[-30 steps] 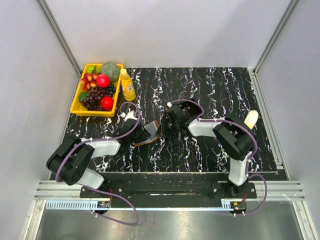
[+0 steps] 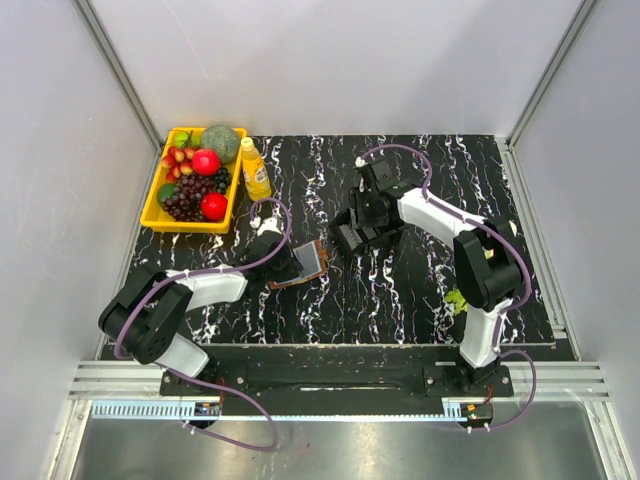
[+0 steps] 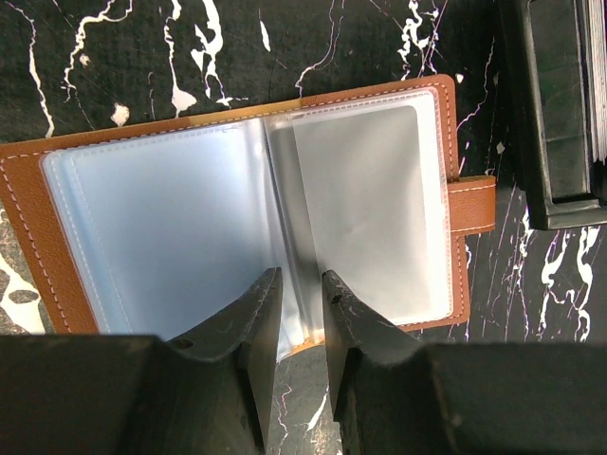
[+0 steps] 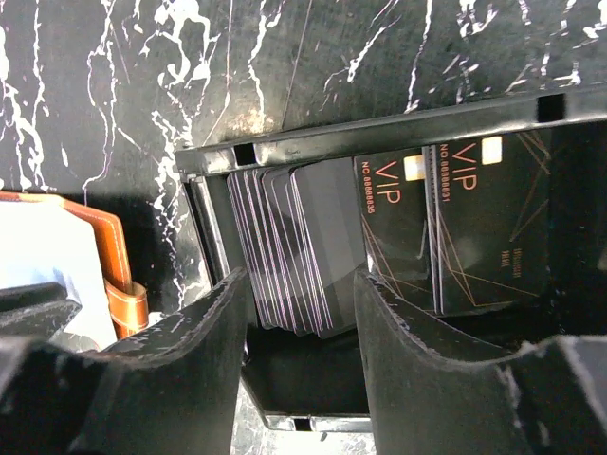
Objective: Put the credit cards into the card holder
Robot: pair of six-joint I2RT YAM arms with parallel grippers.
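The brown card holder (image 3: 460, 275) lies spread open with clear pockets, one of them bluish; its closing strap points toward a black box (image 3: 539, 180). Over the holder's middle fold is my left gripper, its fingers slightly apart with no card visible between them. In the right wrist view, the black box (image 4: 341, 137) holds a tilted row of dark cards (image 4: 327, 227) and, to the right, black VIP cards (image 4: 488, 218). My right gripper is over this box, open, fingers on either side of the left row. I cannot tell whether they touch it.
A yellow basket (image 2: 150, 212) of fruit stands at the back left, beside an orange bottle (image 2: 255, 172). Green leaves (image 2: 456, 300) show at the right near my right arm. The table's back right is clear.
My right gripper has moved from beside the holder's strap side to over the black box, up and right in the top view. The left arm has barely shifted.
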